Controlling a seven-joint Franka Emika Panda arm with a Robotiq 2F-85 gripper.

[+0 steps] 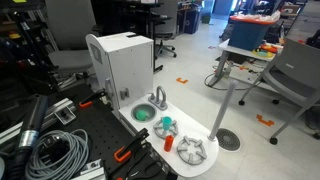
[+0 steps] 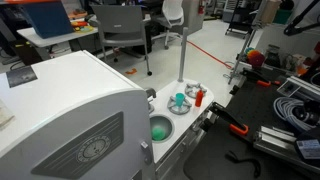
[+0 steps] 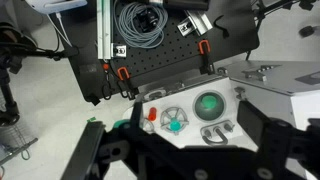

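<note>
A white toy kitchen counter carries a round sink (image 1: 152, 106) with a green object (image 1: 141, 115) in it. A cyan cup (image 2: 180, 100) stands on one grey burner, and a small red object (image 2: 198, 99) is beside the burners. In the wrist view my gripper hangs open above the counter, its dark fingers spread, with nothing seen held between them. The cyan cup (image 3: 175, 126), the red object (image 3: 152, 114) and the green object (image 3: 209, 102) show beyond the fingers. Neither exterior view shows the gripper clearly.
A white cabinet (image 1: 126, 62) stands at the sink end, and a faucet (image 1: 160, 97) rises by the sink. A pale post (image 1: 222, 110) stands upright near the burners. Orange-handled clamps (image 1: 130, 150) and coiled cable (image 3: 140, 25) occupy the dark table. Chairs stand behind.
</note>
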